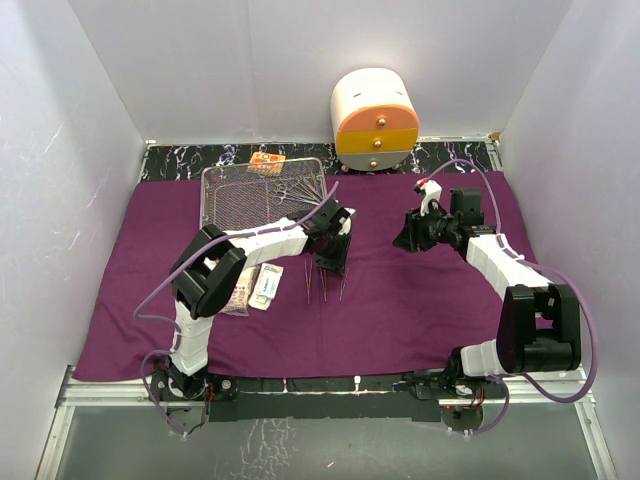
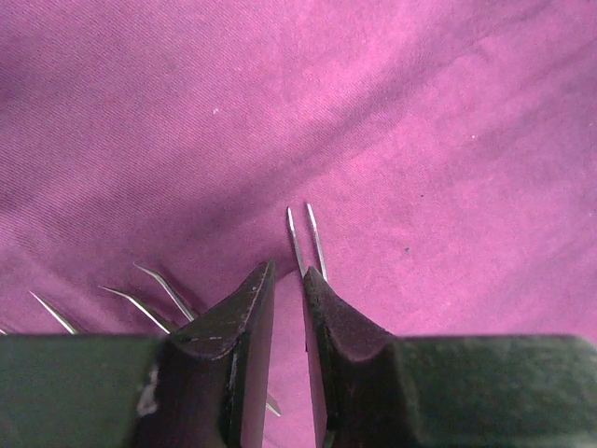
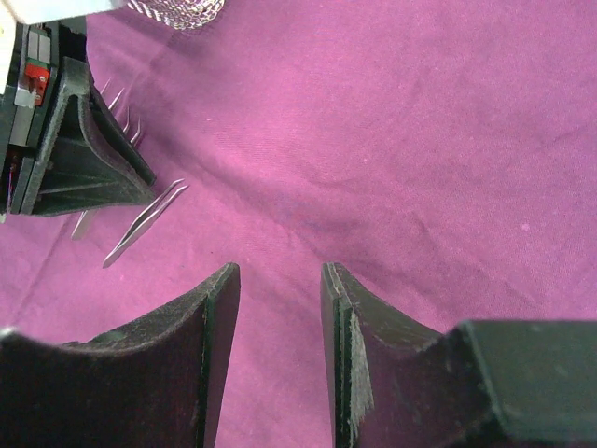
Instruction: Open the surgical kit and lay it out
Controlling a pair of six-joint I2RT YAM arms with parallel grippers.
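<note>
Several slim tweezers (image 1: 309, 280) lie in a row on the purple cloth, below my left gripper (image 1: 334, 262). In the left wrist view my left gripper is part open over a tweezer pair (image 2: 318, 238), whose lower part is hidden behind the fingers. Curved tips show to the left. My right gripper stands open above bare cloth, with tweezers (image 3: 142, 224) beside the left gripper in its view. A wire mesh tray (image 1: 240, 185) holding scissor-like instruments (image 1: 297, 190) sits at the back left. Pale packets (image 1: 266, 288) lie left of the tweezers.
A small drawer cabinet (image 1: 375, 118) stands at the back centre. An orange packet (image 1: 267, 160) is at the tray's back edge. Walls bound both sides. The cloth's middle right and front are clear.
</note>
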